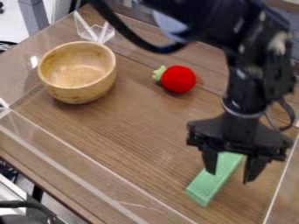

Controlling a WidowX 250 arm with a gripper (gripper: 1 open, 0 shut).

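Observation:
My gripper point(233, 156), all black, is low over the right side of the table, at the upper end of a mint-green bar point(208, 189). Its fingers stand apart around that end; whether they touch it I cannot tell.
A tan wooden bowl point(73, 77) stands at the upper left. A red round object with a green top point(180, 79) lies at the upper middle, to the left of my gripper. The middle and lower left of the table are clear.

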